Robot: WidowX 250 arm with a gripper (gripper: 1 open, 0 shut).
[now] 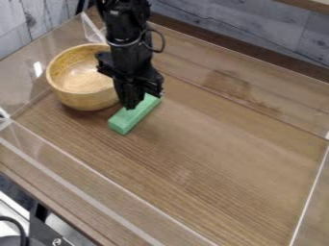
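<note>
My black gripper [126, 98] hangs over the left part of the table, shut, with nothing visible between its fingers. Just below and to its right a green rectangular block [134, 117] lies on the wood, its long side running diagonally. A round, light tan bowl [77, 86] sits at the left, beside the gripper, which partly hides its right side.
The middle, right and front of the table are bare. A raised wooden edge [283, 19] runs along the back right. Cables [11, 231] lie off the table at the lower left.
</note>
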